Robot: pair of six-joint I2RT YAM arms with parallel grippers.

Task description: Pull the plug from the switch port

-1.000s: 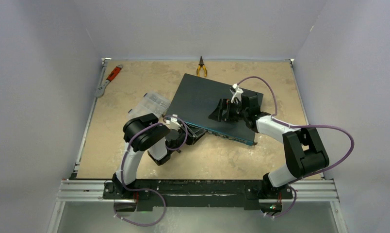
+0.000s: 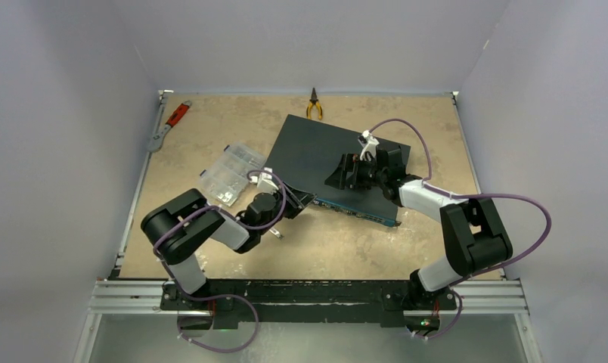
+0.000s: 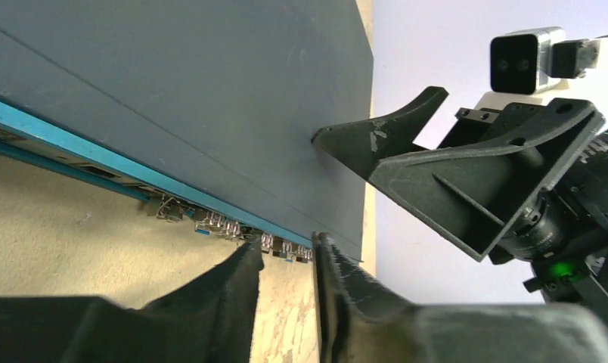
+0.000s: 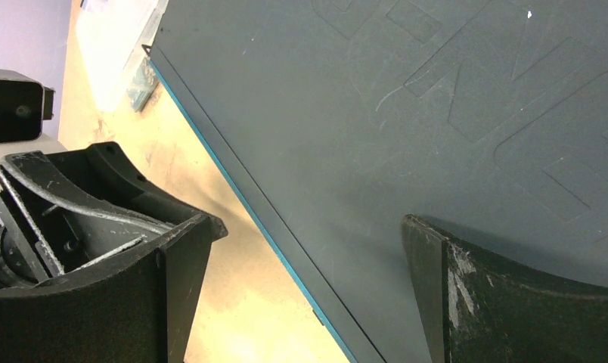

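A flat dark switch (image 2: 308,144) with a blue front edge lies skewed on the table. Along that front, small connectors (image 3: 221,224) stick out of its ports in the left wrist view; which one is the plug to pull I cannot tell. My left gripper is part open, its fingers apart in front of and above the connector row. Bare table and a few connectors show through its gap, with nothing seen held. Over the switch's top cover my right gripper stands wide open and empty, one finger above the cover, the other near the front edge.
A clear plastic box (image 2: 229,172) lies left of the switch, close to the left arm. Pliers (image 2: 314,106) rest behind the switch, and a red-handled wrench (image 2: 169,125) at the back left. The table ahead of the switch's right half is free.
The left arm has swung left and its elbow has come lower, while its gripper has shifted slightly left and back toward the switch edge. The right arm and the switch have stayed put.
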